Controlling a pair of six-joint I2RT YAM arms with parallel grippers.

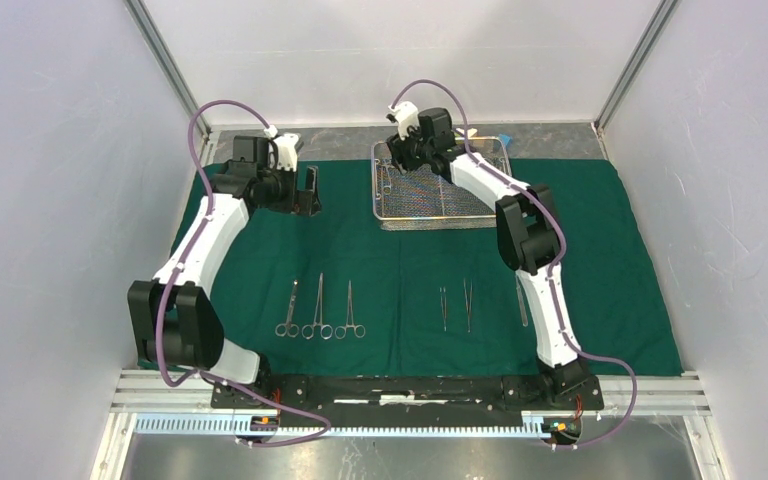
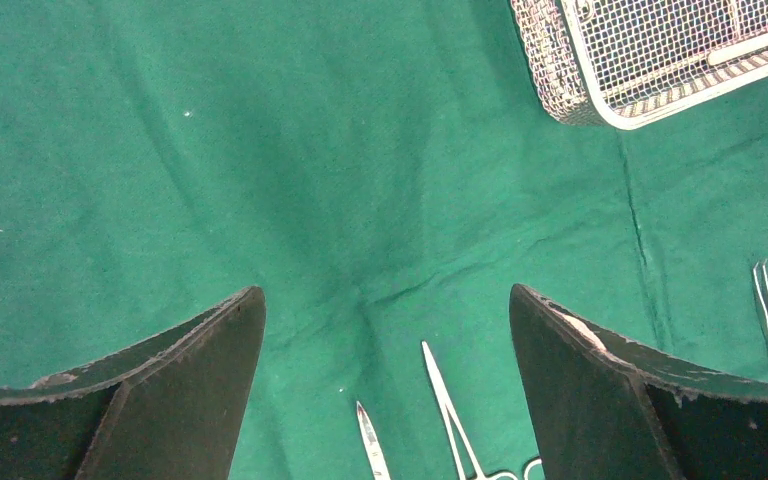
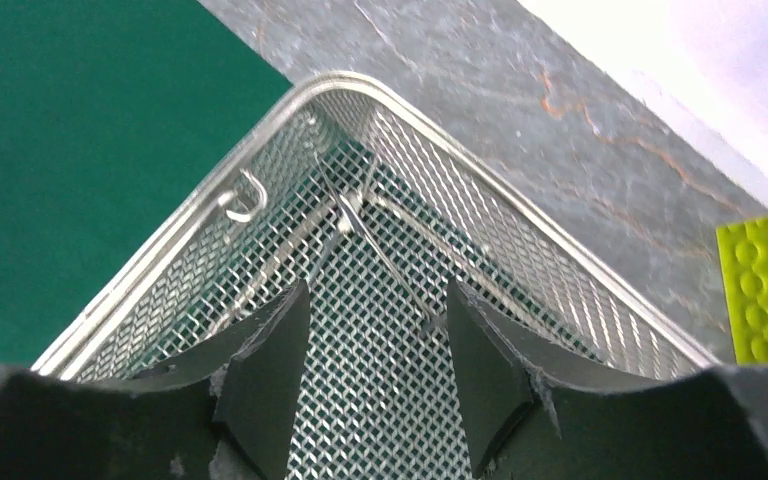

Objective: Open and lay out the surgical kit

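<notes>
The wire basket [image 1: 440, 217] stands at the back of the green cloth [image 2: 290, 200]. Inside it, in the right wrist view, a slim metal instrument [image 3: 392, 268] lies on the mesh floor close to a corner. Over that corner is my right gripper, its fingers apart; the instrument's near end shows by the right fingertip, and nothing is clamped. My left gripper stands open and empty above bare cloth, left of the basket. Laid out at the front left are several ring-handled instruments [image 1: 318, 318]; tweezers [image 1: 469, 305] and a slim tool [image 1: 521, 302] lie farther right.
Behind the basket, a yellow-green block [image 3: 755, 290] and a small blue item [image 1: 504, 138] rest on the grey stone strip [image 1: 560, 142]. Walls close off the sides and back. Open cloth stretches to the right of the basket and across the middle.
</notes>
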